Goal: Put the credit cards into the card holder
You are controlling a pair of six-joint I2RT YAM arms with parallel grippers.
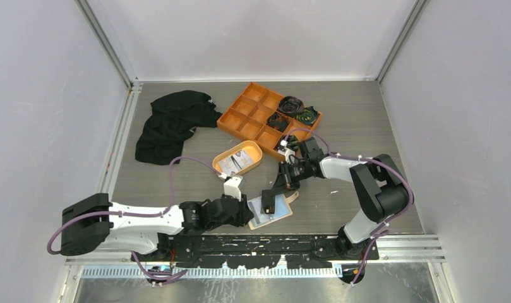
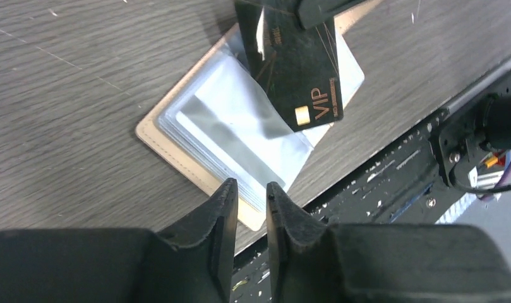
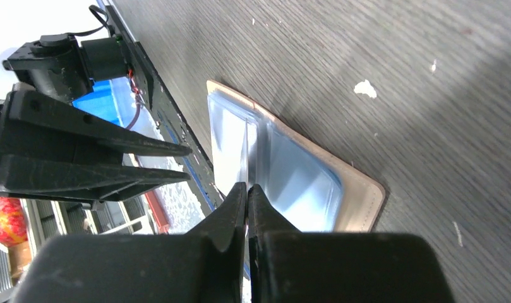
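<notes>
A black VIP card (image 2: 297,82) (image 1: 268,202) hangs over the card holder (image 2: 164,142), a beige folder with clear and pale blue sleeves, at the front of the table. My right gripper (image 1: 280,185) is shut on the card, which is seen nearly edge-on in the right wrist view. My left gripper (image 1: 245,213) stands just left of the holder, its fingertips a narrow gap apart with nothing between them.
A yellow basket (image 1: 258,151) with cards lies behind the holder. An orange compartment tray (image 1: 246,107) with dark coiled items is at the back, a black cloth (image 1: 167,126) at the back left. The table's right side is mostly clear.
</notes>
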